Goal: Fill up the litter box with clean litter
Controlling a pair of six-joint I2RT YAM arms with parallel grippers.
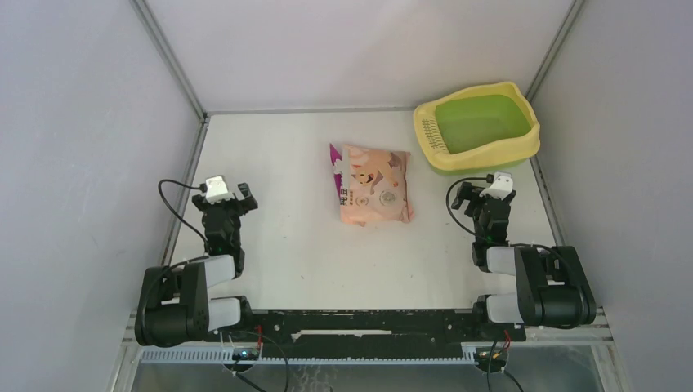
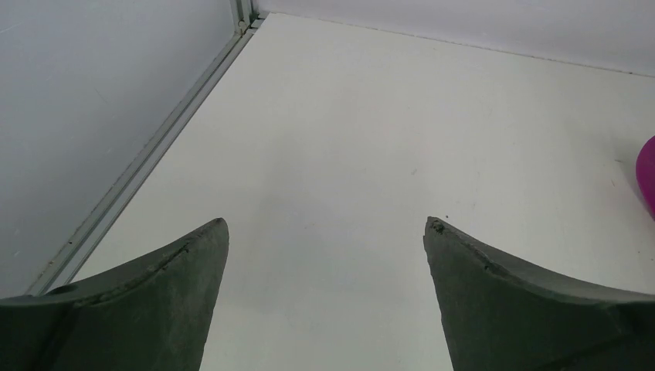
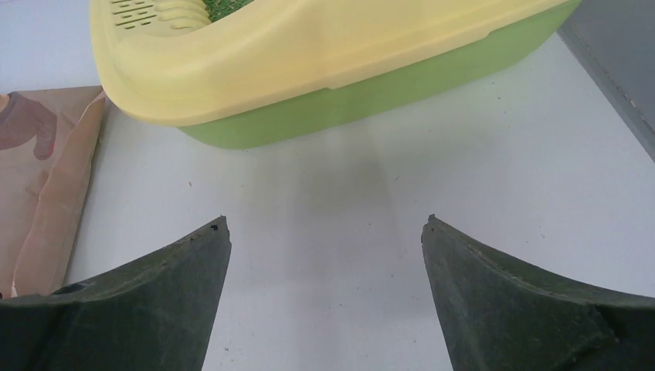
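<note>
Toward the table's back right sits the litter box, with a yellow rim (image 1: 474,158) and a bare-looking green inside (image 1: 482,122). A peach-coloured bag (image 1: 376,186) with printed pictures lies near the middle, its purple part facing left. In the right wrist view, the bag's edge (image 3: 62,193) appears at left, below the box (image 3: 347,100). My left gripper (image 1: 232,189) is open over bare table, well left of the bag; only a bit of purple (image 2: 649,174) enters its wrist view. My right gripper (image 1: 476,194) also stands open and empty, just in front of the box.
White table (image 1: 278,261) is clear at left and in front of the bag. Grey walls (image 1: 90,163) close in the left, back and right sides. The box stands close to the right-hand back corner.
</note>
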